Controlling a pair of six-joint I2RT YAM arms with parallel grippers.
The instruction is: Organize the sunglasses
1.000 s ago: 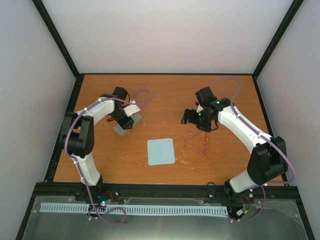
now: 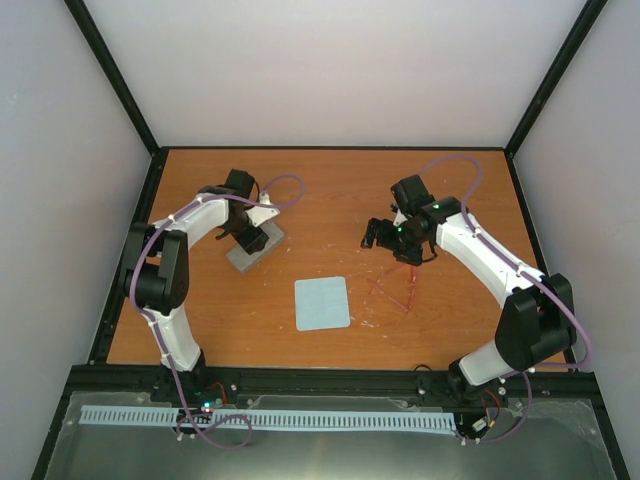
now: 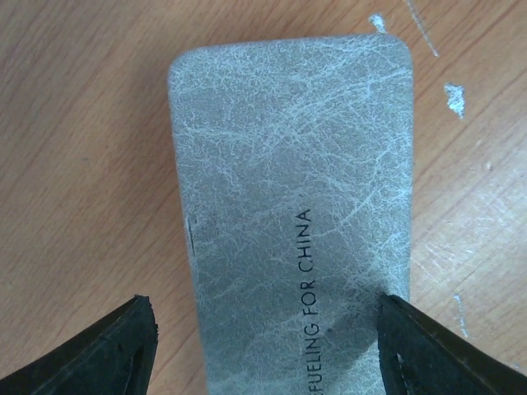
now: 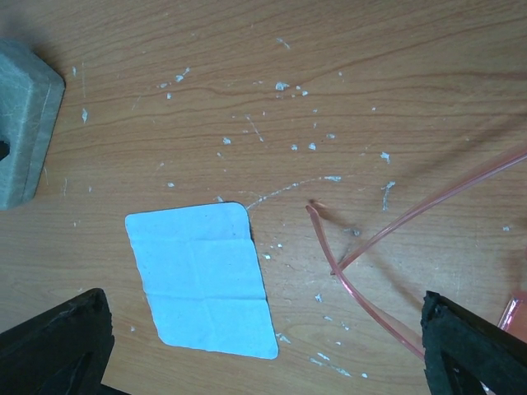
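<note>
A grey glasses case, printed "REFUELING FOR CHINA", lies on the table at the left, with my open left gripper straddling it from above. Pink-framed sunglasses lie at the right of the table, below and beside my open right gripper; part of them runs out of the right wrist view. A light blue folded cloth lies at the front middle, left of the sunglasses.
The wooden table is bounded by dark rails and pale walls. Its back middle and front left are clear. Purple cables loop over both arms.
My left gripper has shifted very slightly over the case in the top view. My right arm and the objects look unchanged.
</note>
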